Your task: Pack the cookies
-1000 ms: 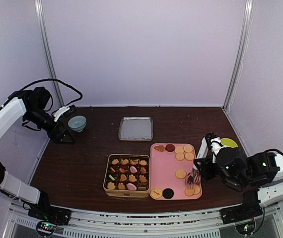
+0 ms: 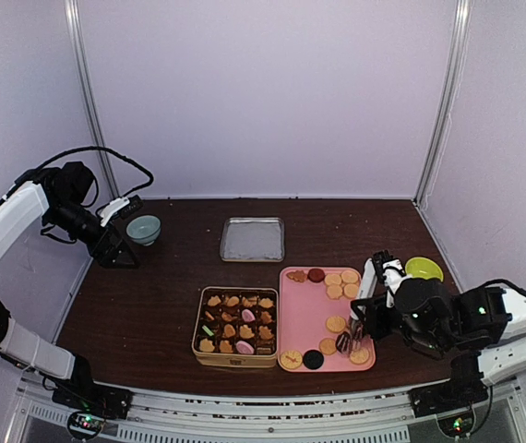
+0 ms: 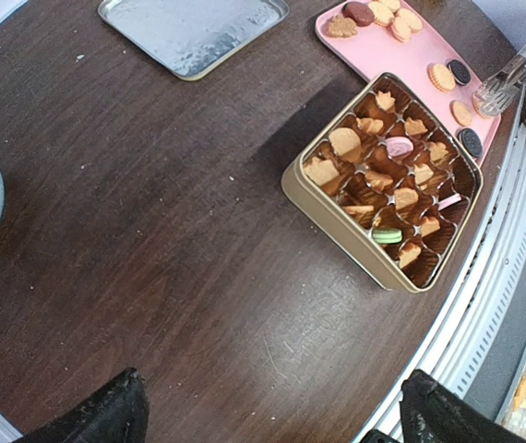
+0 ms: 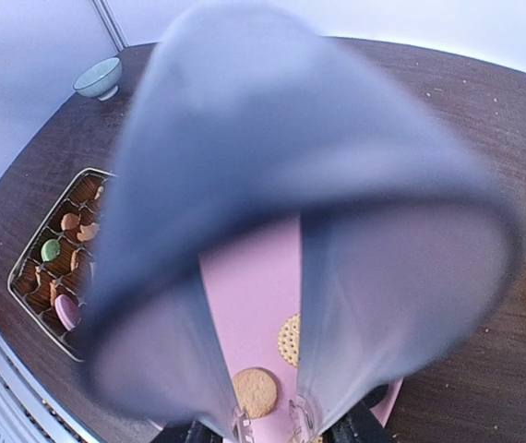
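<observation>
A gold tin (image 2: 234, 359) with a compartment insert holds cookies. To its right lies a pink tray (image 2: 304, 309) with round, pale and dark cookies (image 2: 315, 358). My right gripper (image 2: 350, 343) is low over the tray's near right part, holding tongs; in the right wrist view the tongs stand part open among cookies, and whether anything lies between the tips is unclear. My left gripper (image 2: 115, 247) is raised at the left, open, with nothing in it, away from the tin.
A metal tray (image 2: 252, 240) lies at the back middle. A pale blue bowl (image 2: 143, 230) is at the back left, a yellow-green bowl (image 2: 424, 268) at the right behind my right arm. The left middle of the table is clear.
My right gripper has shifted slightly left over the near right of the pink tray. The left arm has not moved.
</observation>
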